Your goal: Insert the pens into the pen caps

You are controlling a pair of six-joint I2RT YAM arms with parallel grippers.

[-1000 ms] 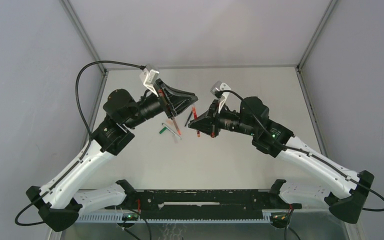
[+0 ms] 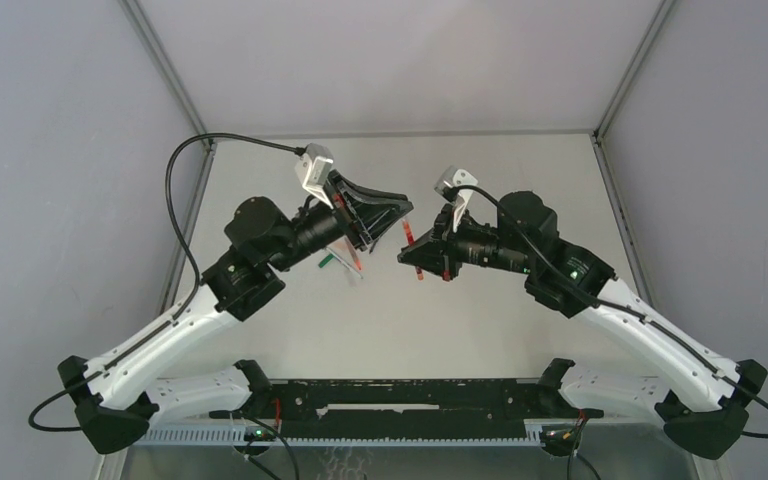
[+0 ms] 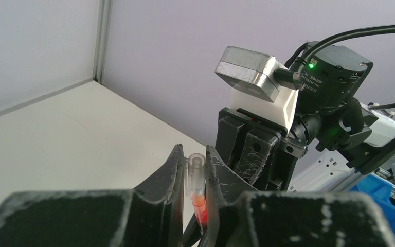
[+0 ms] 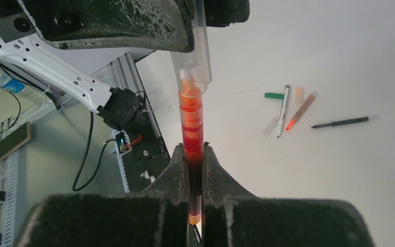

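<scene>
Above the table, the left gripper (image 2: 410, 207) is shut on a clear pen cap (image 3: 196, 172), held upright. Directly below, my right gripper (image 2: 401, 257) grips an orange-red pen (image 4: 191, 118) around its lower half, tip upward. In the right wrist view, the pen's pale tip overlaps the open lower end of the clear cap, toward the left side of its mouth. Whether the tip is inside the cap or just in front of it cannot be told for certain. The left fingers (image 4: 133, 28) hide the upper part of the cap.
On the table lie a green cap (image 4: 274, 95), a white pen (image 4: 284, 110), an orange pen (image 4: 301, 110), a pale orange cap (image 4: 299, 95), a clear cap (image 4: 270, 127) and a black pen (image 4: 339, 123). Bare table surrounds them.
Both arms have shifted right and a little toward the front in the top view, with cap and pen still held. The loose items have stayed where they were.
</scene>
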